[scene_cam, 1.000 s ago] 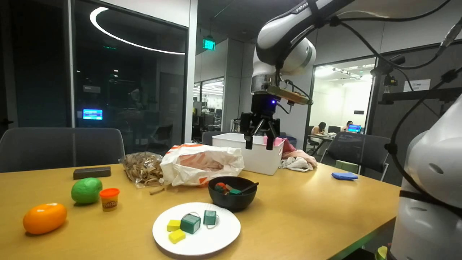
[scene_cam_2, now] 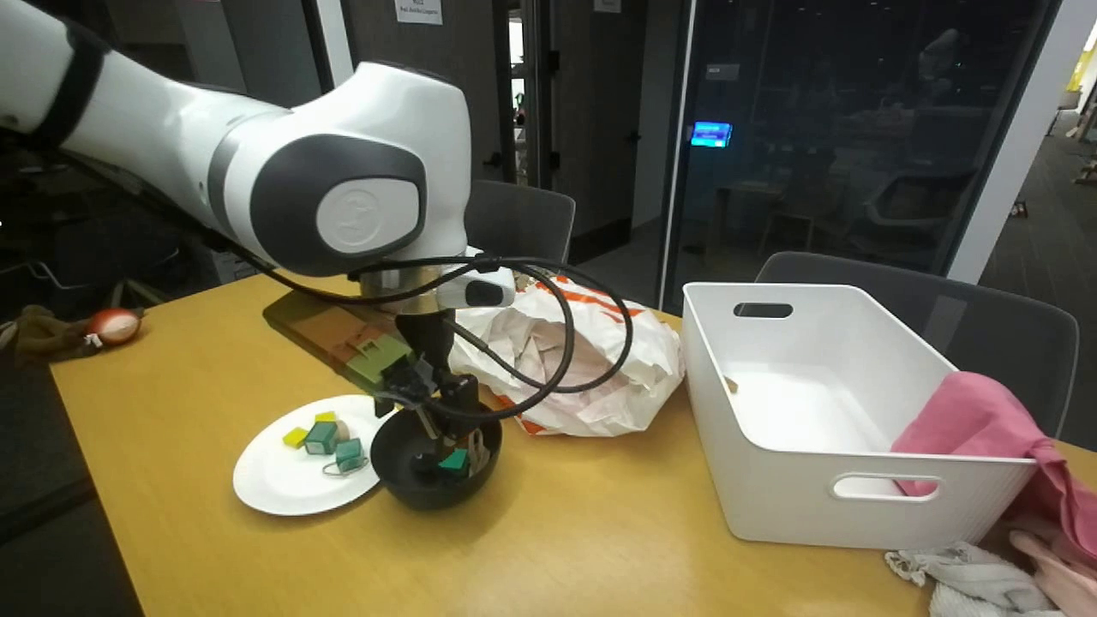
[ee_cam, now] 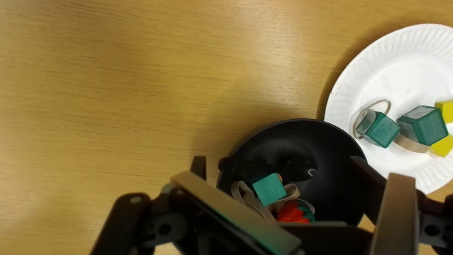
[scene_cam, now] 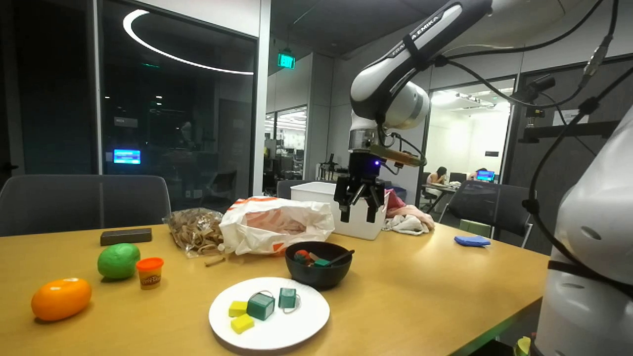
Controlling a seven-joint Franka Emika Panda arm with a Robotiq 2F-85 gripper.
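Observation:
My gripper (scene_cam: 359, 214) is open and empty, hanging above the table around the black bowl (scene_cam: 318, 274). In the wrist view the bowl (ee_cam: 335, 178) shows between and beyond the fingers. Inside it lie a green block (ee_cam: 269, 189), tan rubber bands (ee_cam: 243, 194), a red strawberry (ee_cam: 293, 211) and a dark utensil whose handle (ee_cam: 229, 164) rests at the rim. The white paper plate (scene_cam: 285, 335) beside the bowl carries two green blocks, one of them a block (scene_cam: 261, 306) with a band, and two yellow blocks (scene_cam: 243, 323).
A white plastic bag (scene_cam: 279, 222) and a white bin (scene_cam_2: 812, 494) stand behind. On the left are a green fruit (scene_cam: 118, 261), an orange fruit (scene_cam: 62, 299), a Play-Doh tub (scene_cam: 149, 276) and a bag of bands (scene_cam: 199, 231). The table just right of the bowl is clear, with a blue object and cloths lying farther off.
My gripper has come down and shifted slightly to the right in exterior view 1. It was open before too. The bowl, plate and their contents have not moved.

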